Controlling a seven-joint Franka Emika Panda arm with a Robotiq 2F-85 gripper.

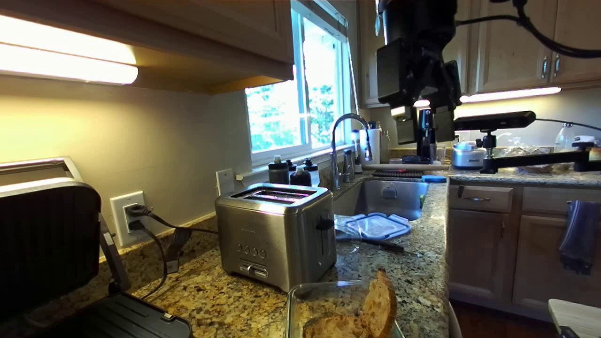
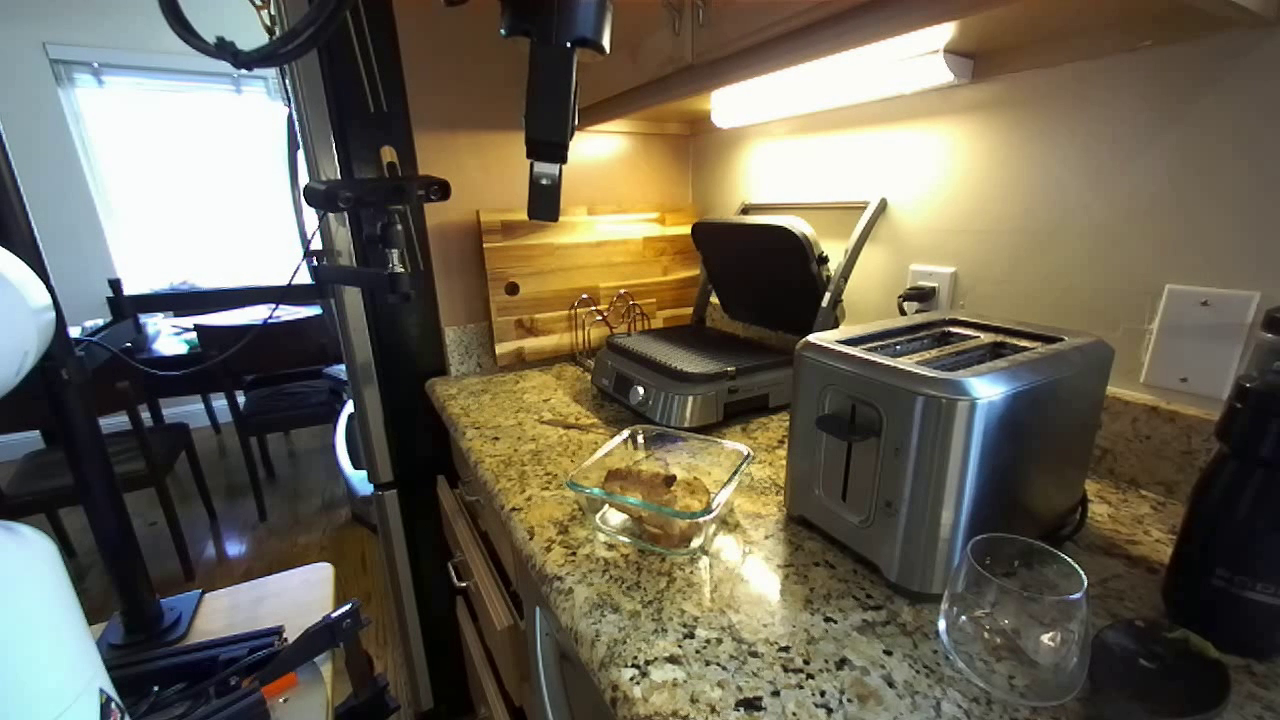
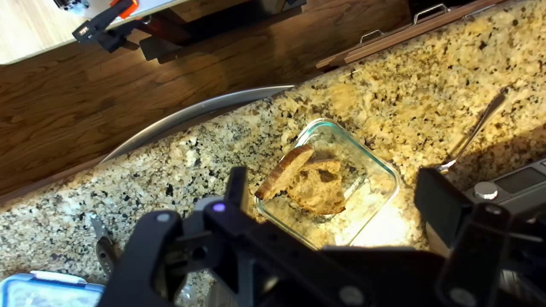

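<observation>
Two brown-crusted bread slices point(image 3: 317, 186) rest in a clear glass dish point(image 2: 723, 454) on the granite counter; one leans up against the dish wall, the other lies flatter. My gripper point(image 1: 426, 126) hangs high above the counter, pointing down, its fingers open and empty. From the wrist view, its fingers point(image 3: 440, 204) appear on either side of the dish, well above it. Exterior view 2 shows the gripper point(image 2: 545, 192) edge-on near the top. A steel two-slot toaster point(image 1: 276, 236) stands beside the dish; no bread shows in its slots.
An open contact grill point(image 2: 720, 360) sits beyond the dish, with a spoon point(image 3: 478, 128) nearby. Along the counter are a clear glass point(image 2: 1014, 618), a knife point(image 3: 104, 245) and a blue-rimmed lid point(image 1: 378, 225). The sink point(image 1: 391, 197) lies past the toaster. Counter front is mostly clear.
</observation>
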